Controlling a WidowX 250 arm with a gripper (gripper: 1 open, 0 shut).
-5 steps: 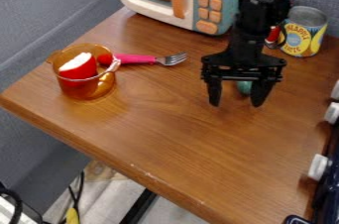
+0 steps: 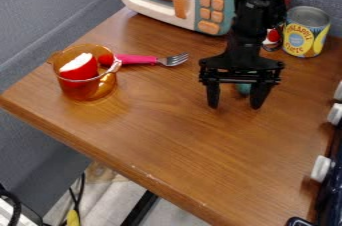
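My black gripper (image 2: pixel 235 100) hangs over the middle-right of the wooden table (image 2: pixel 160 150), its two fingers spread apart. A small teal object (image 2: pixel 243 89) sits behind and between the fingers; I cannot tell that it is touched. An amber clear cup (image 2: pixel 83 88) holding red and white pieces stands at the left, with a pink-handled fork (image 2: pixel 158 60) lying behind it.
A toy microwave (image 2: pixel 181 0) is at the back, with a yellow-labelled can (image 2: pixel 305 40) and a red item (image 2: pixel 271 41) at the back right. A dark appliance with white knobs (image 2: pixel 329 180) lines the right edge. The front of the table is clear.
My gripper has shifted slightly left over the last second, with its fingers still apart. The objects on the table look unmoved.
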